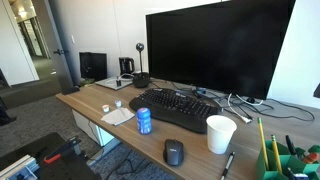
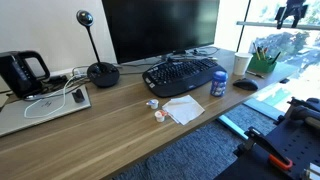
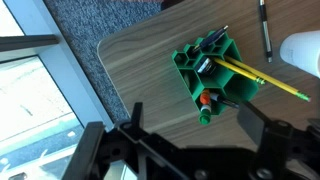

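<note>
Below my gripper, in the wrist view, is a green pen holder (image 3: 182, 60) with several pens, pencils and markers in its compartments. The gripper is open, its two dark fingers (image 3: 126, 138) wide apart at the bottom of that view, and nothing shows gripped between them. In exterior view 2 the gripper (image 2: 292, 14) hangs high at the right, well above the table. A white cup (image 1: 221, 134) stands near the holder. A dark pen (image 1: 229, 163) lies loose on the wood beside them.
A black mouse (image 1: 173, 152), a blue can (image 1: 144, 121), a keyboard (image 1: 178, 107) and a monitor (image 1: 215, 48) occupy the desk. White paper (image 2: 183, 109) and small white pieces (image 2: 159, 116) lie farther left. Bare wood (image 2: 70, 140) spreads across the desk's left side.
</note>
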